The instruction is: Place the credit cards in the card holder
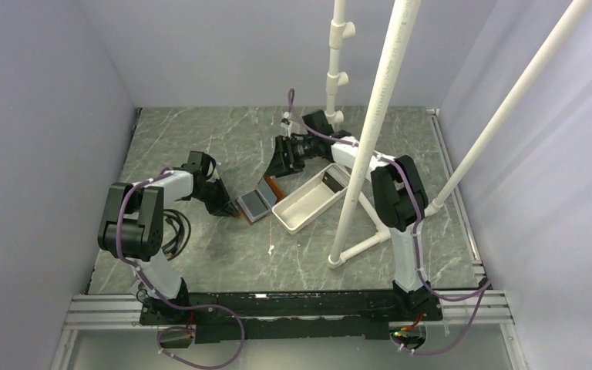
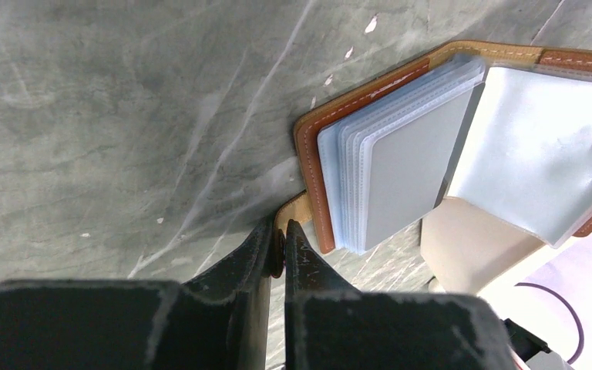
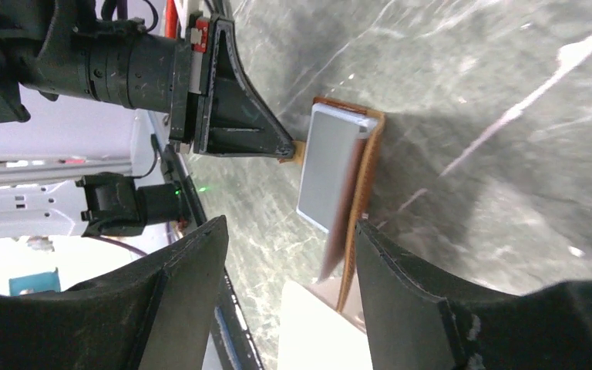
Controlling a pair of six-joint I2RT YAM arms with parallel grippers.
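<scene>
A brown leather card holder (image 1: pixel 273 186) lies open beside the white bin, its clear plastic sleeves (image 2: pixel 405 166) folded to one side, a white sleeve (image 2: pixel 539 146) raised on the other. My left gripper (image 1: pixel 231 211) is shut on the holder's tan strap at its left edge. My right gripper (image 1: pixel 281 166) stands open above the holder, nothing clearly held between its fingers. I cannot tell whether cards are in the sleeves.
A white bin (image 1: pixel 301 208) with a dark item inside sits right of the holder. PVC pipes (image 1: pixel 370 139) cross the right side; a coiled cable (image 1: pixel 177 239) lies at left. The front middle is mostly clear.
</scene>
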